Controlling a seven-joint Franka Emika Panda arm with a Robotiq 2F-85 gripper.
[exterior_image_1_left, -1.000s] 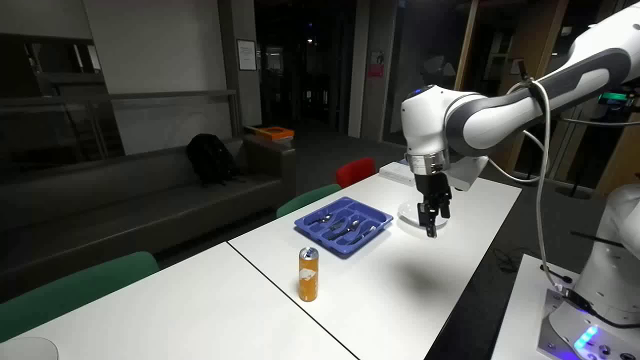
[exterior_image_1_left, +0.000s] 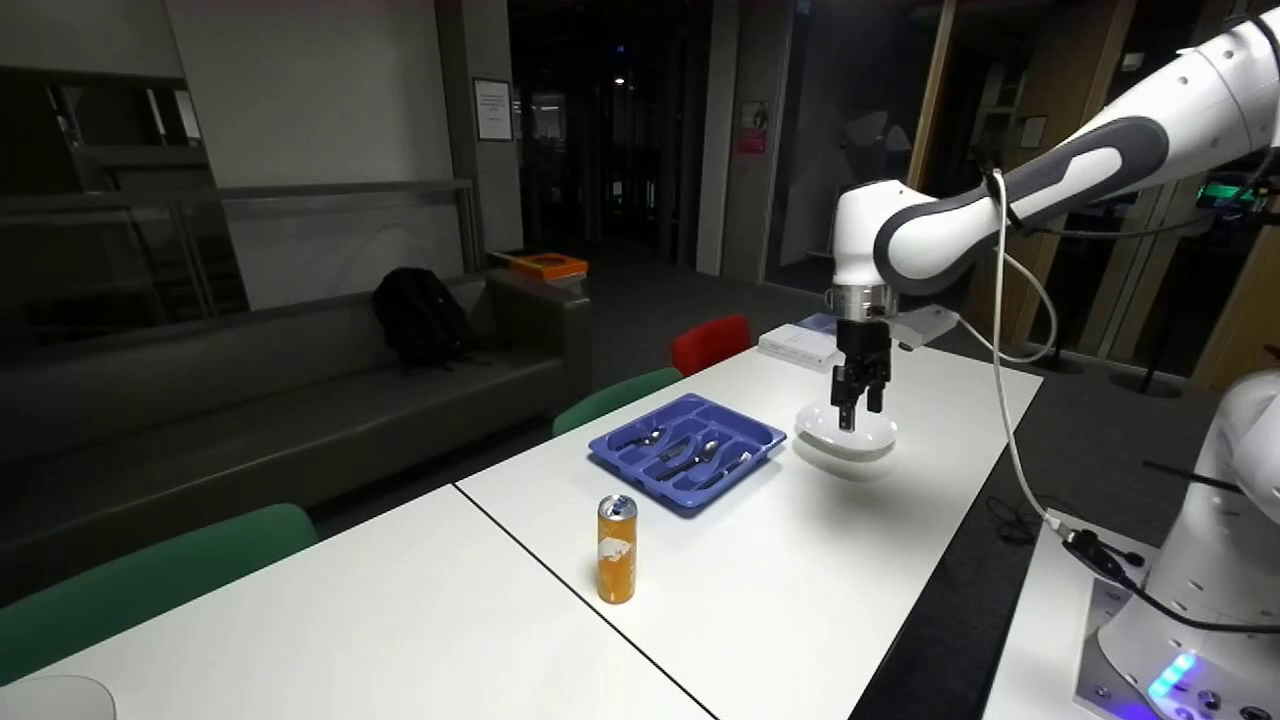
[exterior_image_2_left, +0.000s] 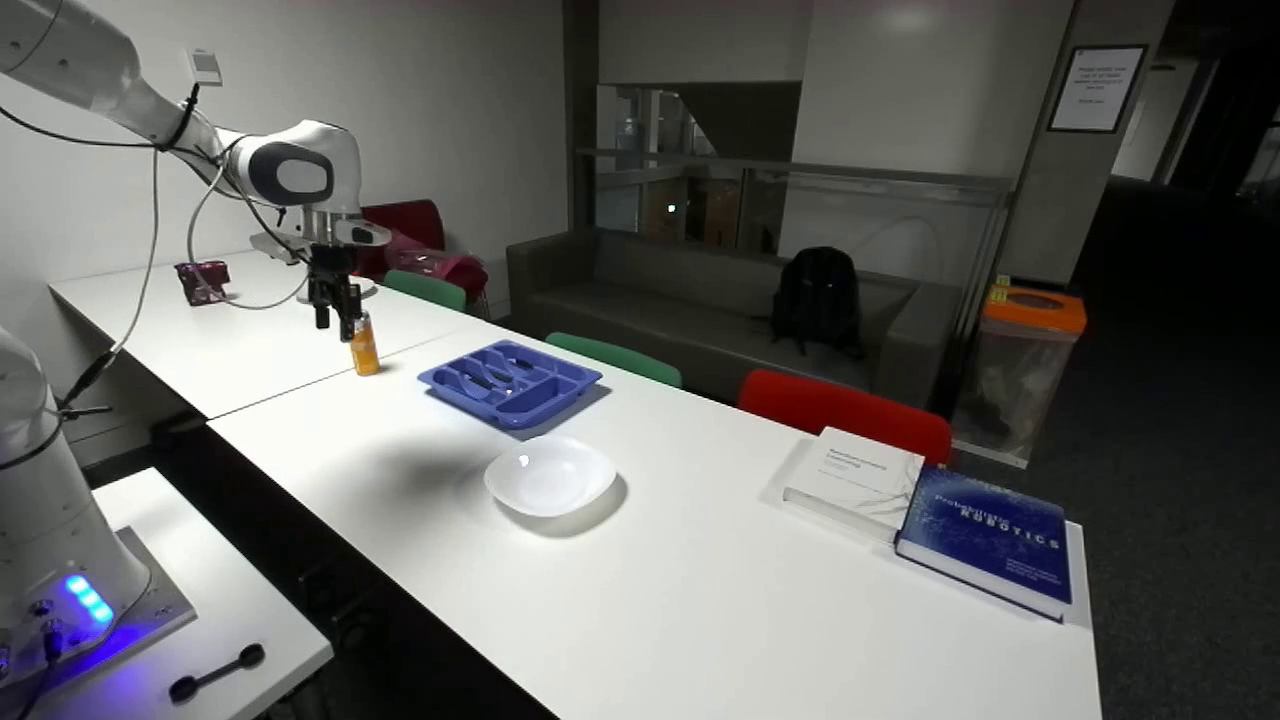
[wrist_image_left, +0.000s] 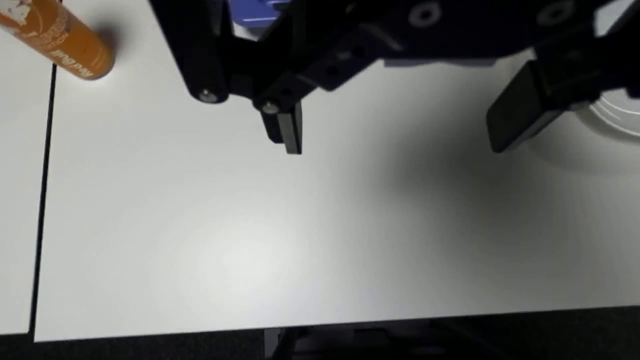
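My gripper (exterior_image_1_left: 860, 413) hangs in the air above the white table, fingers pointing down. In the wrist view the fingers of the gripper stand wide apart with bare tabletop beneath and nothing between them. A white bowl (exterior_image_2_left: 552, 476) rests on the table; exterior view 1 shows the gripper overlapping it, yet the wrist view puts the bowl (wrist_image_left: 624, 114) off to the right, partly hidden. The orange can (exterior_image_1_left: 617, 552) stands upright near the table seam. Between can and bowl, towards the couch, lies a blue tray (exterior_image_1_left: 768, 434) with cutlery in its compartments.
Two books, one white (exterior_image_2_left: 846, 478) and one blue (exterior_image_2_left: 986, 528), lie at the table's far end. A dark red item (exterior_image_2_left: 202, 282) sits on the other table half. Chairs line the couch side. The tabletop on the robot's side of the tray is clear.
The can, tray and bowl have stayed put.
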